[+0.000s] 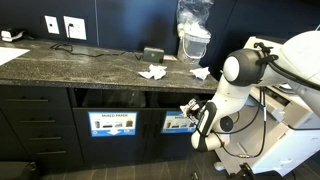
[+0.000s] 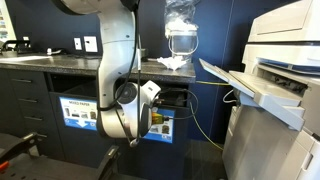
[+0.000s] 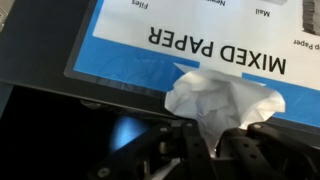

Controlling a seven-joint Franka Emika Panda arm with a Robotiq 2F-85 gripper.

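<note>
In the wrist view my gripper is shut on a crumpled white paper, which bulges out ahead of the fingers. Behind the paper shows the blue and white "MIXED PAPER" label, upside down in this view. A dark opening lies beside the labelled panel. Exterior view 1 places the gripper low, by the upper part of the right bin's label. The arm covers part of that label.
Crumpled papers lie on the dark countertop, whose front edge overhangs the bins. A second labelled bin front is to the left. A white printer stands at the right, and a clear bin sits on the counter.
</note>
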